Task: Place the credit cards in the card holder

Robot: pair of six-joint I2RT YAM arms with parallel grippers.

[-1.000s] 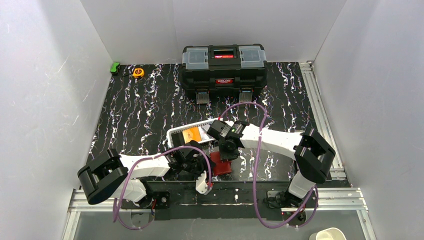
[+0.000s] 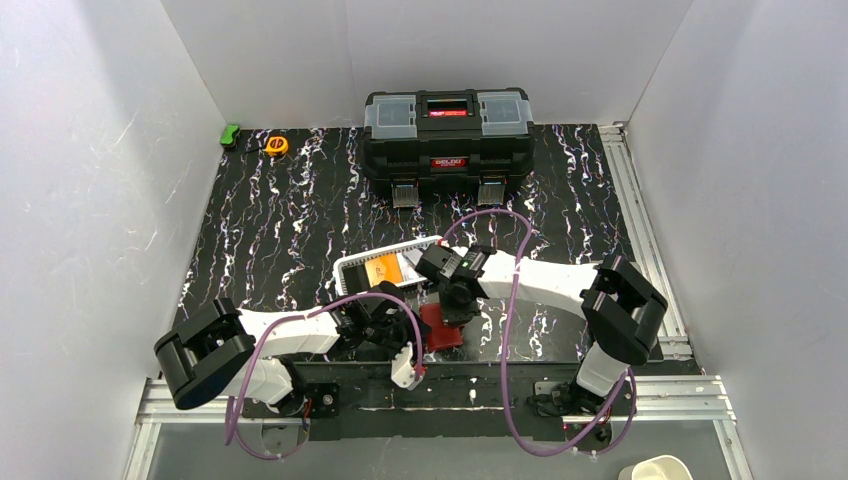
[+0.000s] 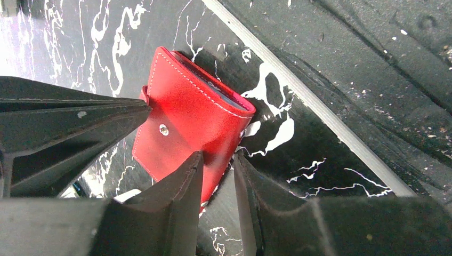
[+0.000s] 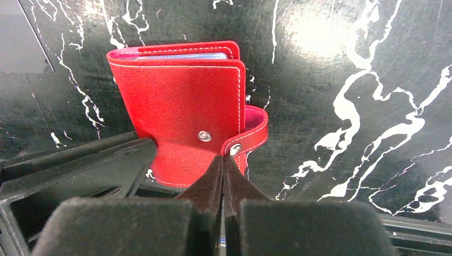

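The red card holder (image 2: 443, 338) stands near the table's front edge, its strap (image 4: 251, 136) bent out at the side and the snap stud (image 4: 204, 136) on its face uncovered. A pale card edge (image 4: 197, 56) shows inside its open top. My left gripper is shut on the card holder at the edge opposite the strap. My right gripper is shut at the strap's snap end, with nothing visible gripped between its fingertips; whether it touches the strap I cannot tell. Behind the arms, a white tray (image 2: 339, 268) holds an orange card (image 2: 383, 269) and other flat pieces.
A black toolbox (image 2: 447, 150) fills the back centre. An orange tape-like item (image 2: 277, 146) and a green object (image 2: 230, 134) lie at the back left. Purple cables (image 2: 508, 380) loop over both arms. Free table remains at left and right rear.
My right gripper has shifted slightly toward the front edge over the card holder. The left arm and the tray have stayed still.
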